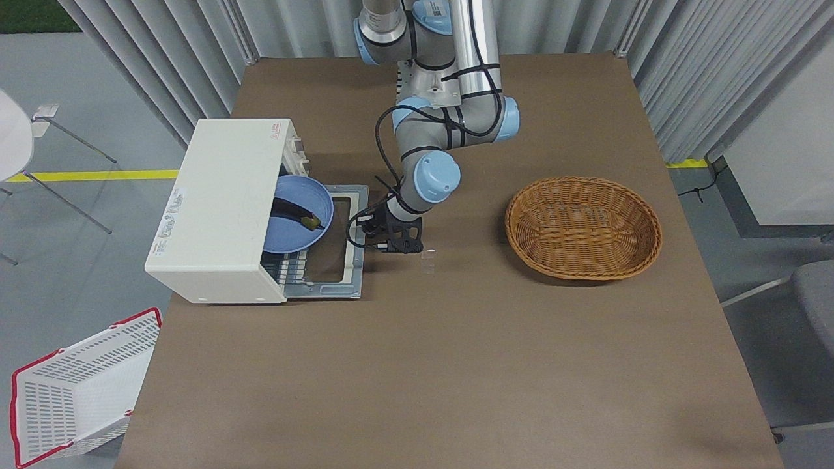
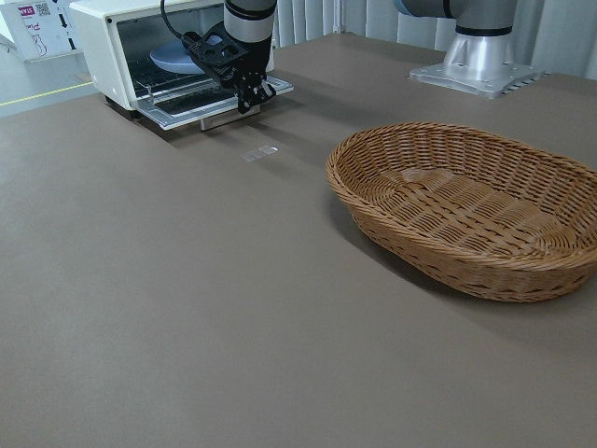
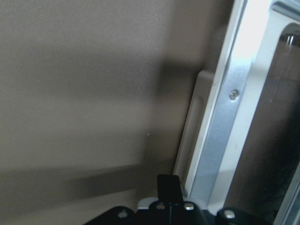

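A white toaster oven (image 1: 211, 211) lies on the left of the table, its door (image 1: 352, 277) folded down. Inside on the pulled-out rack sits a blue plate (image 1: 301, 242) holding a dark eggplant-like object (image 1: 289, 211). My gripper (image 1: 399, 238) is low at the door's outer edge; in the wrist view its black fingers (image 3: 168, 187) appear together beside the door's edge and handle (image 3: 197, 112). Whether anything is between them is hidden.
An empty wicker basket (image 1: 582, 227) stands to the right. A small transparent strip (image 1: 427, 262) lies on the table near the gripper. The front of the table (image 1: 469, 375) is clear. A white laundry basket (image 1: 78, 391) is on the floor.
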